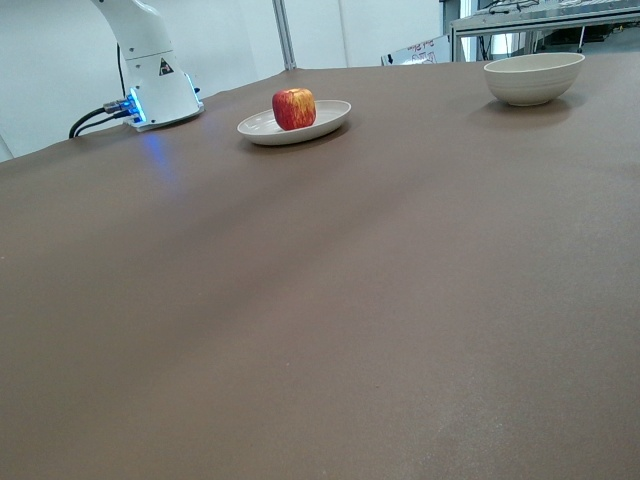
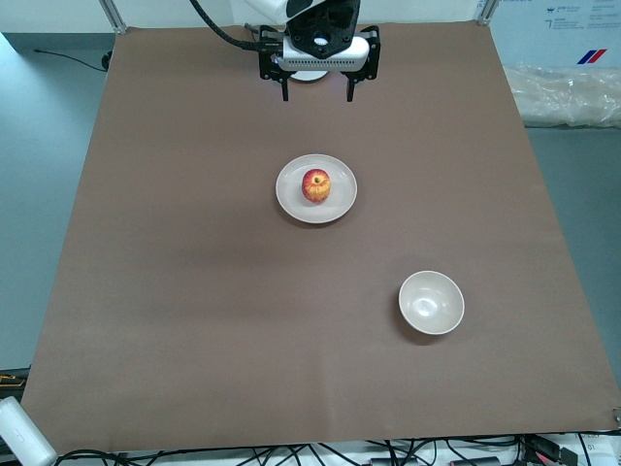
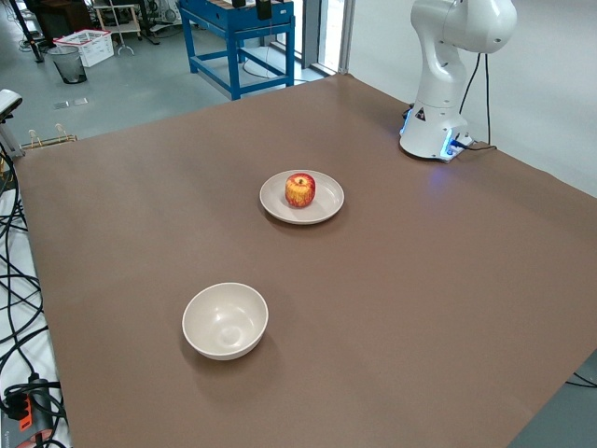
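A red-yellow apple [image 2: 316, 185] [image 1: 294, 108] [image 3: 299, 189] sits on a white plate [image 2: 292, 204] [image 1: 260, 130] [image 3: 326, 203] in the middle of the brown table. An empty white bowl [image 2: 431, 302] [image 1: 533, 80] [image 3: 225, 320] stands apart from it, lower right in the left camera view. In that same view my gripper [image 2: 316, 89] hangs over the table's far end, well away from plate and bowl, its two fingers spread wide and nothing visible between them.
The robot base [image 3: 429, 131] stands at one end of the table. The rest of the tabletop [image 2: 194, 291] is clear. Cables [image 3: 19, 299] run outside the table's opposite edge.
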